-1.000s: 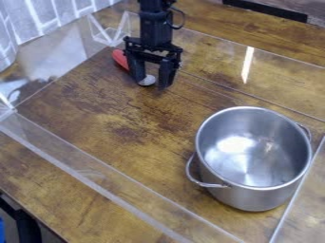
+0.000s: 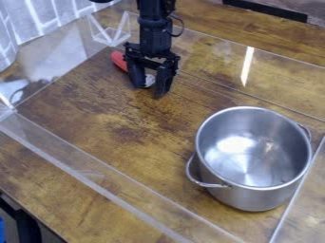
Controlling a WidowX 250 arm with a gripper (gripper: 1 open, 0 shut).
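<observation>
At the upper middle of the camera view, the black gripper (image 2: 152, 74) hangs low over a red object with a silvery end (image 2: 120, 60), which lies on the wooden table near the back. The gripper covers part of that object, and I cannot tell whether its fingers are open or closed on it. A large steel pot (image 2: 252, 152) with side handles stands at the lower right.
The wooden table (image 2: 102, 128) is clear in the middle and left. Transparent walls or edges border the workspace on the left, right and back. A pale cloth or sheet (image 2: 38, 24) lies beyond the upper left edge.
</observation>
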